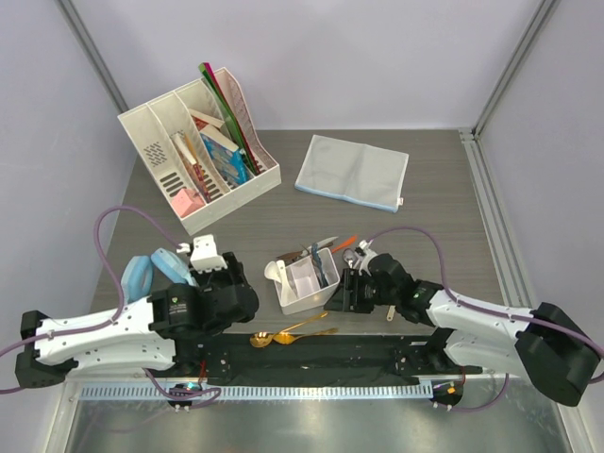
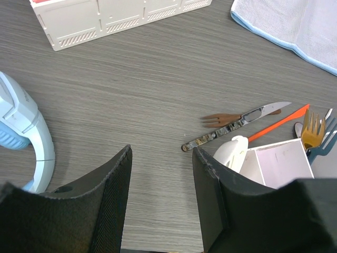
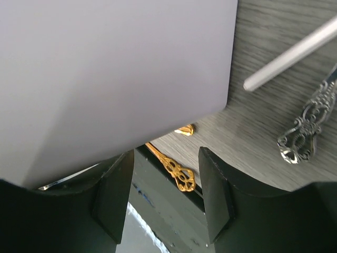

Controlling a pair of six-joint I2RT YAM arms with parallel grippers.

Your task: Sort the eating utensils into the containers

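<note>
A white compartment box [image 1: 302, 294] holds forks and white utensils; its pale wall [image 3: 116, 74] fills much of the right wrist view. My right gripper is open low at the box's right side, beside a silver handle [image 3: 305, 132], a white stick [image 3: 279, 66] and a gold handle [image 3: 179, 176]. My open left gripper hovers left of the box. A brown fork [image 2: 221, 118], silver knife [image 2: 253, 116] and orange knife [image 2: 279, 124] lie behind the box. Gold spoons [image 1: 264, 340] lie at the front edge.
A large white organizer [image 1: 226, 198] stands back left, a folded cloth [image 1: 351, 175] back right, and blue curved objects [image 1: 139, 274] at left. The middle-back table is clear.
</note>
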